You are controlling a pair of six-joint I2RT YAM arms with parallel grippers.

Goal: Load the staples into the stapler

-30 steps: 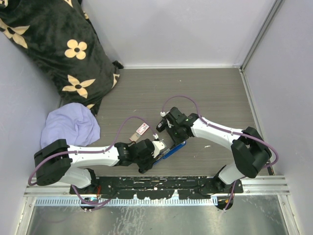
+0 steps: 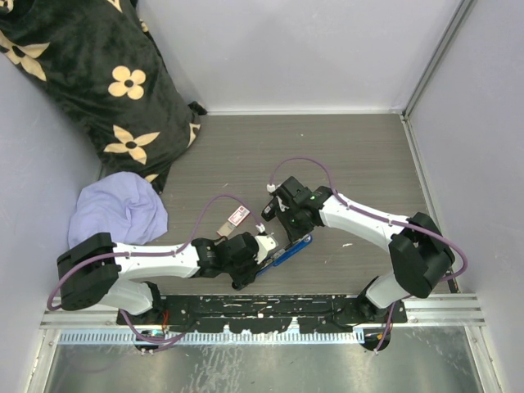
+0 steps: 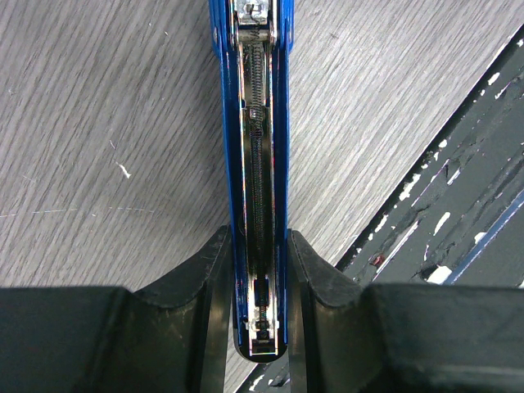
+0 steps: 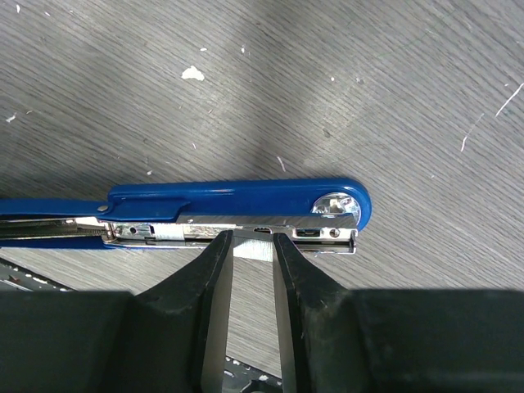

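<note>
The blue stapler lies on the grey table, opened out, its metal magazine rail showing. My left gripper is shut on its spring-and-channel end, one finger on each side. At the other end, my right gripper stands open beside the rail, its fingertips a small gap apart. A short silver staple strip shows in that gap, against the rail's near edge; whether it touches the fingers I cannot tell. From above, both grippers hide much of the stapler.
A small box with a red-and-white label lies left of the stapler. Farther off are a lilac cloth and a dark flowered cushion. The table's back and right side are clear, and its front edge runs close to the stapler.
My right gripper has shifted slightly left along the stapler, uncovering more of its rounded end. The left arm and the stapler look unmoved.
</note>
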